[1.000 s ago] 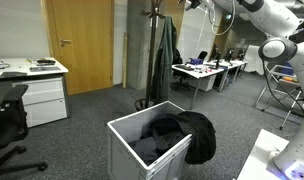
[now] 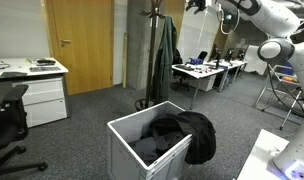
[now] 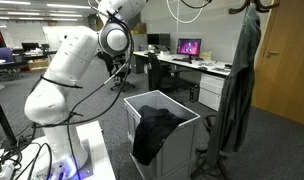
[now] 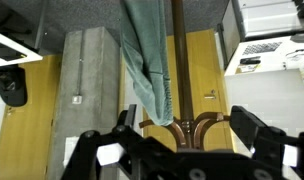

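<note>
A black garment (image 2: pixel 197 135) lies draped over the rim of the grey open bin (image 2: pixel 127 157); exterior view 2 also shows the dark cloth (image 3: pixel 157 132) hanging down the bin's side. Behind the bin rises a brown coat stand (image 2: pixel 153 55), and a grey-green garment (image 3: pixel 235 85) hangs there. The wrist view looks at the stand's pole (image 4: pixel 180 60) and curved hooks (image 4: pixel 197 128), with a hanging grey-green cloth (image 4: pixel 150 60) beside the pole. My gripper is open, its two black fingers wide apart, and no held item shows between them. In both exterior views the arm reaches high, toward the top edge.
A wooden door (image 2: pixel 78 35) stands at the back. Desks line the walls, one with a white drawer unit (image 2: pixel 44 100), and a black office chair (image 2: pixel 10 130) is at the left. Carpet floor (image 2: pixel 77 135) lies clear left of the bin.
High at the top of exterior view 1, the arm's far end has shifted slightly. The bin, the black garment and the coat stand look unchanged.
</note>
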